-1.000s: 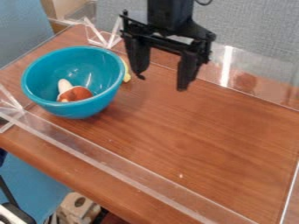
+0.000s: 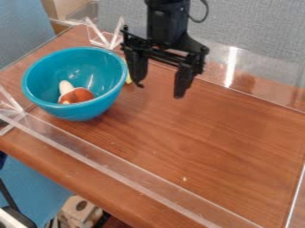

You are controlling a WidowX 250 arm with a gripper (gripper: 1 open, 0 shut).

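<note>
My black gripper [image 2: 159, 71] hangs over the wooden table at the top centre, its two fingers spread wide apart with nothing between them, just right of a teal bowl [image 2: 60, 69]. The bowl holds a red-orange object [image 2: 77, 95] and a white one [image 2: 66, 87]. A small yellow item [image 2: 128, 78] lies behind the bowl's right side, partly hidden.
Clear plastic barriers run along the table's edges. The middle and right of the table [image 2: 209, 151] are bare. A grey wall [image 2: 258, 36] stands behind. Wooden pieces [image 2: 78, 212] sit below the front-left edge.
The gripper has shifted left towards the bowl and a little downward over the last second. The bowl and its contents look unchanged.
</note>
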